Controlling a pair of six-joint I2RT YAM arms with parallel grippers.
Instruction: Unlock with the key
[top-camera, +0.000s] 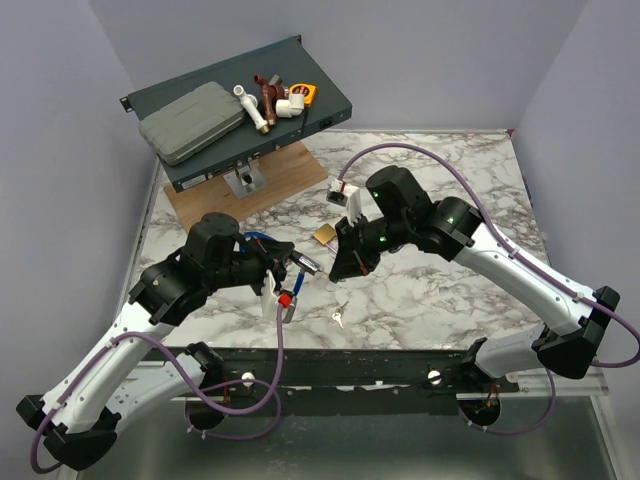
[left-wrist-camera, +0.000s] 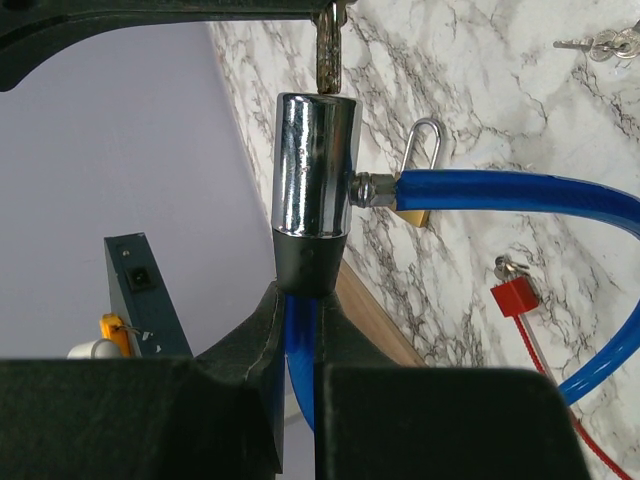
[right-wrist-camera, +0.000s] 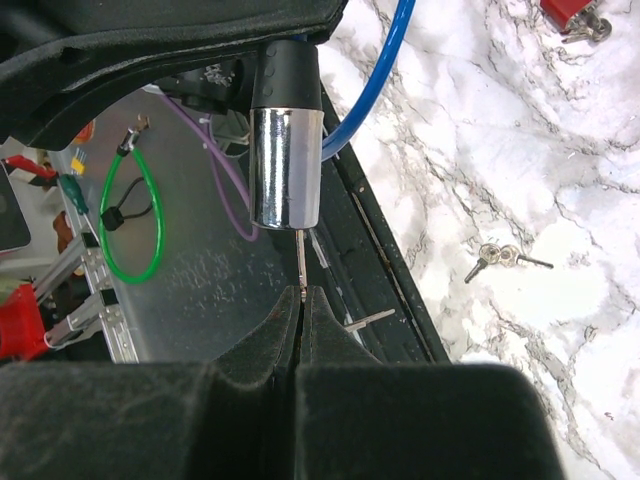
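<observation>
A cable lock with a chrome cylinder (left-wrist-camera: 317, 165), black collar and blue cable (left-wrist-camera: 500, 190) is held in the air by my left gripper, shut on the cable end just behind the collar. The right gripper faces the cylinder's free end from the other side, its fingertips closed on a thin key (right-wrist-camera: 301, 258). In the left wrist view, the key (left-wrist-camera: 329, 55) stretches in line from the right fingers to the cylinder's end face and meets it. How deep it sits is hidden. From above, the chrome cylinder (top-camera: 306, 263) shows between both grippers.
Loose keys (top-camera: 338, 316) lie on the marble table near its front edge. A brass padlock (top-camera: 325, 234) and a red padlock (left-wrist-camera: 515, 296) with keys are also on the table. At the back left stands a dark shelf (top-camera: 240, 150) with tools. The table's right side is clear.
</observation>
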